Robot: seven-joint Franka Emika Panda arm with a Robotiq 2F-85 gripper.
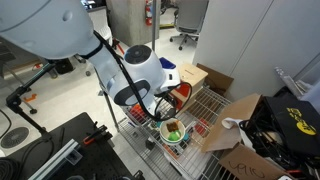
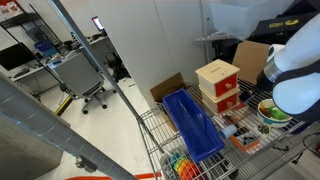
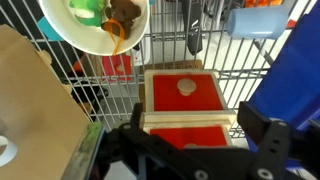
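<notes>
My gripper is open, its dark fingers spread at the lower edge of the wrist view with nothing gripped between them. Below and beyond them are two wooden boxes with red fronts and round knobs, the upper box [image 3: 186,92] lying in the gap as seen from here. In exterior view 2 the boxes [image 2: 218,72] are stacked on the wire rack beside a blue bin [image 2: 195,125]. A white bowl [image 1: 172,131] holding green, brown and orange toys stands nearer the front. The arm partly covers the boxes in exterior view 1.
A translucent blue cup [image 3: 257,22] lies on the rack near the bowl. Colourful toys [image 2: 183,168] are close to the bin's near end. An open cardboard box [image 1: 240,135] and a black crate [image 1: 285,122] occupy the right side. Some bare wire grid shows between bowl and boxes.
</notes>
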